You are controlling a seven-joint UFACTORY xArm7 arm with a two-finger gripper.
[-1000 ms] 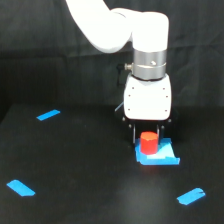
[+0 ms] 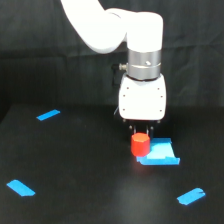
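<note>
A small red object [image 2: 140,146] stands out against the black table, at the left side of a light blue square [image 2: 162,149] with brighter blue edges. Directly above and behind it is my gripper [image 2: 141,130], pointing down from the white arm. Its dark fingers look close together at the top of the red object and appear shut on it. Their tips are small and partly hidden behind the red object, and whether it touches the surface does not show clearly.
Blue tape strips lie at the back left [image 2: 48,115], front left [image 2: 20,188] and front right [image 2: 191,196]. The black table [image 2: 85,160] is bare between them. A dark curtain [image 2: 40,60] hangs behind.
My gripper has moved a little to the left, and its fingers look closer together. The red object has shifted left with it, from the middle of the blue square towards its left edge.
</note>
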